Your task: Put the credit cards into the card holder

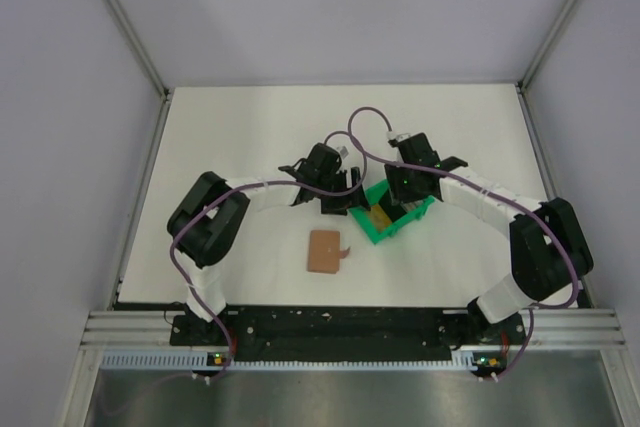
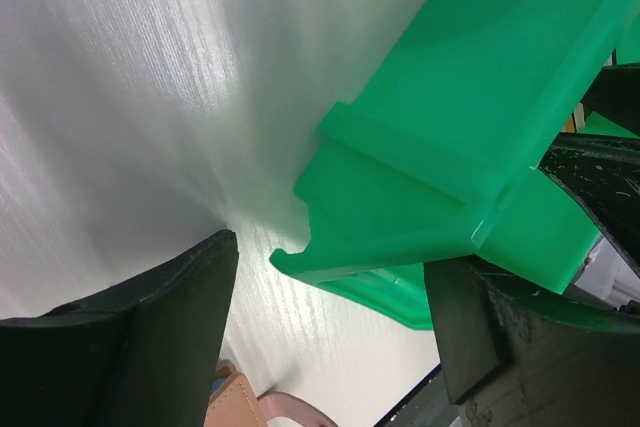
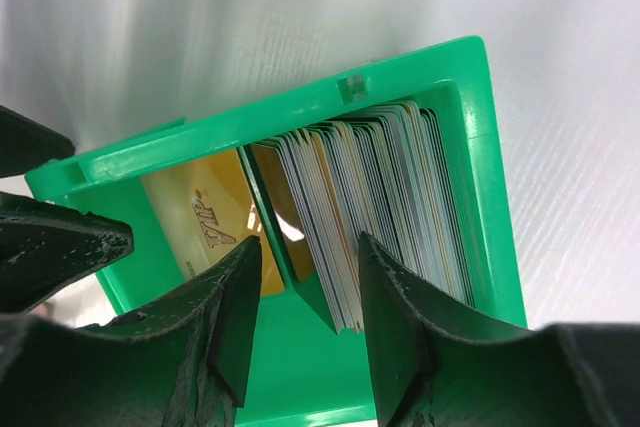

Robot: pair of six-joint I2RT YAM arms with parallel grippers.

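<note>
A green plastic tray [image 1: 382, 230] holds a stack of cards [image 3: 400, 207] on edge and a gold card [image 3: 200, 207]. In the right wrist view my right gripper is part open over the cards, fingertips near the stack's left end. My left gripper stands open at the tray's left corner, the green rim between its fingers; whether it touches cannot be told. A brown leather card holder [image 1: 323, 250] with a small tab lies in front of the tray.
The white table [image 1: 220, 117] is clear behind and at both sides. Both arms reach inward and crowd the middle around the tray.
</note>
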